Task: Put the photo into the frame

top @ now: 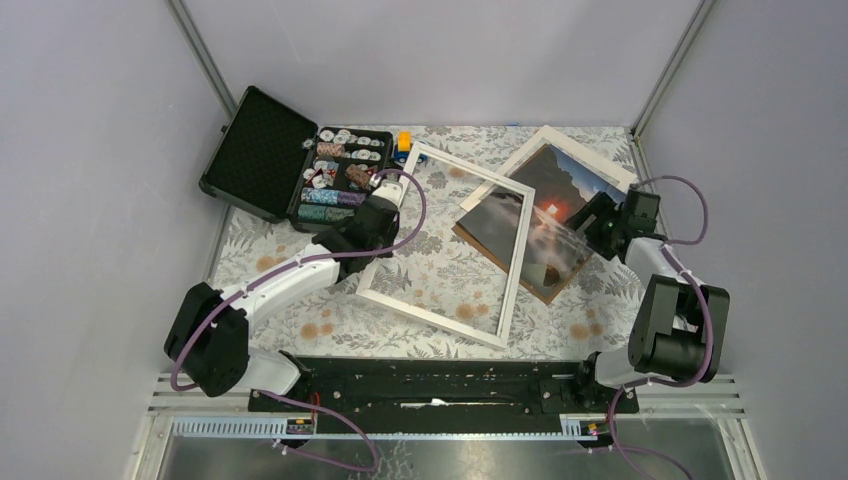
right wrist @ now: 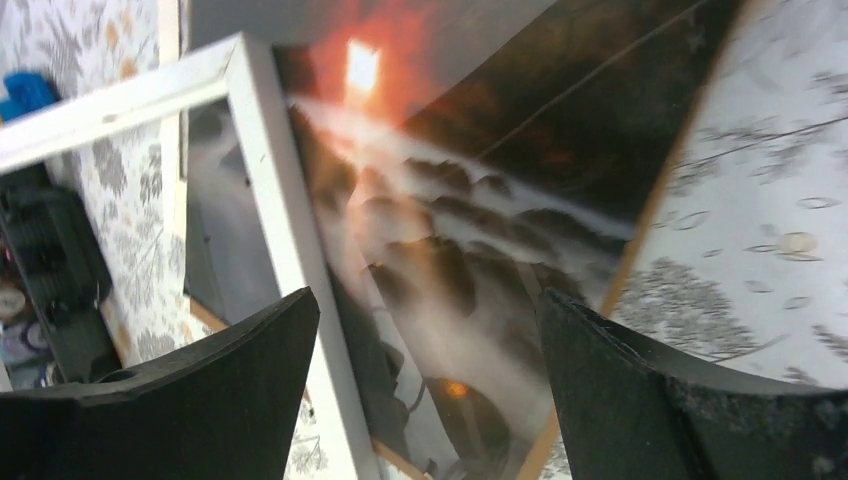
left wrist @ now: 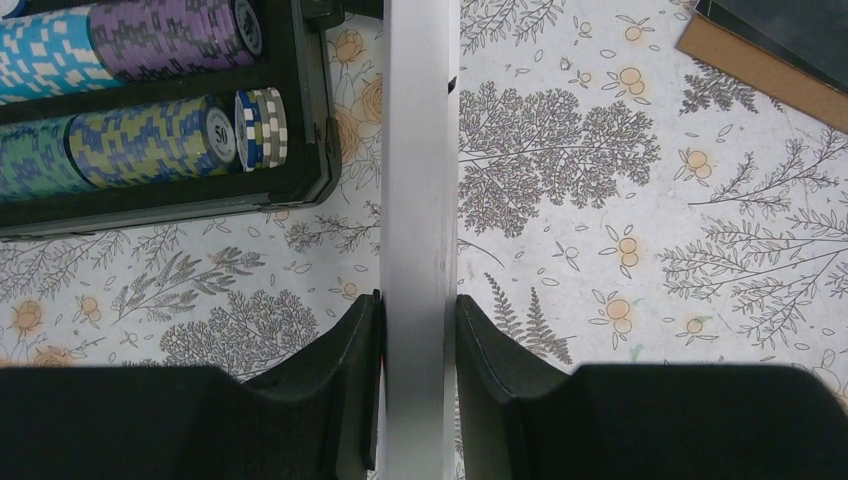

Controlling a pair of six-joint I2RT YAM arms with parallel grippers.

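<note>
The white frame (top: 435,318), an empty rectangle, is held at its left side bar by my left gripper (top: 388,205). In the left wrist view the bar of the white frame (left wrist: 415,180) runs between the fingers, which touch it from both sides. Its right side bar crosses over part of the photo (top: 553,220), a sunset scene on a brown backing. My right gripper (top: 597,228) is above the photo's right edge. In the right wrist view its fingers (right wrist: 620,395) stand wide apart, with nothing gripped, over the photo (right wrist: 480,230) and the frame's bar (right wrist: 285,210).
A pale mat board (top: 595,160) lies partly under the photo. An open black case (top: 345,175) of poker chips stands at the back left, beside a small yellow-and-blue object (top: 404,145). Patterned table surface is free at the front right.
</note>
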